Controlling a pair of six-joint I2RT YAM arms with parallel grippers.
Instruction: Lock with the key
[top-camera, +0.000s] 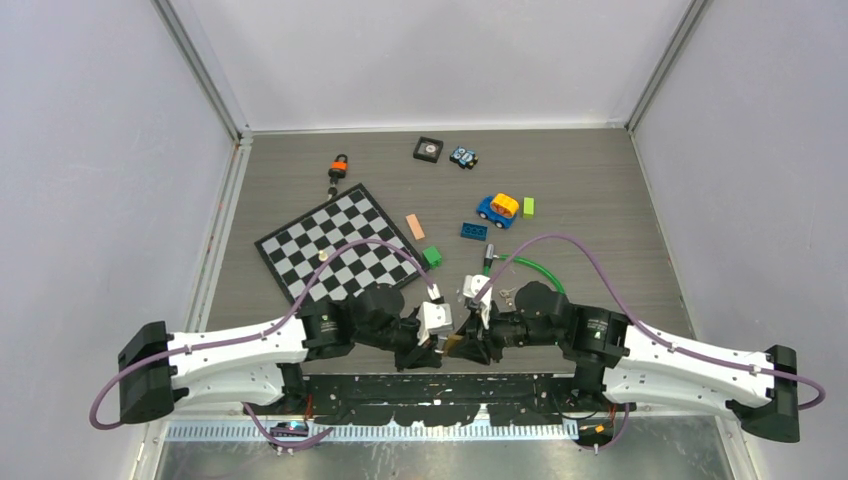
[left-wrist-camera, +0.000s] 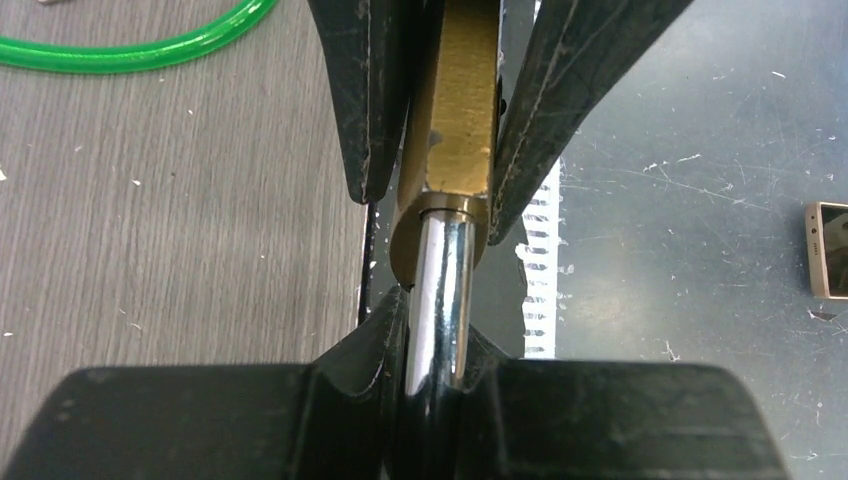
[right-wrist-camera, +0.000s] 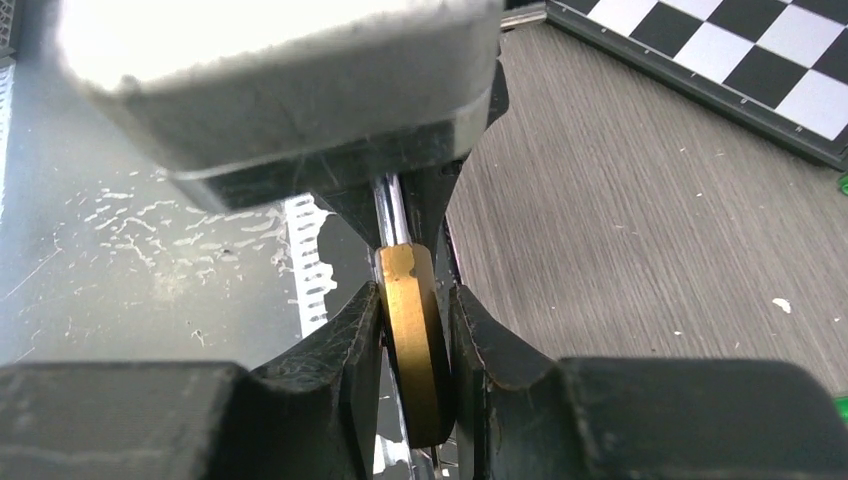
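Observation:
A brass lock body (left-wrist-camera: 450, 140) and its steel shackle (left-wrist-camera: 440, 290) are held in mid-air between my two grippers, low at the front centre of the top view. In the left wrist view my left gripper has its fingers around the shackle, and the right gripper's dark fingers flank the brass body. In the right wrist view my right gripper has its fingertips around the brass body (right-wrist-camera: 410, 320), with the left gripper's fingers beyond at the shackle. I cannot make out a key clearly.
A chessboard (top-camera: 340, 240) lies left of centre, a green hose (top-camera: 540, 268) right of centre. Toy cars (top-camera: 498, 210), blocks (top-camera: 473, 230) and small items are scattered behind. The front table edge lies beneath both grippers.

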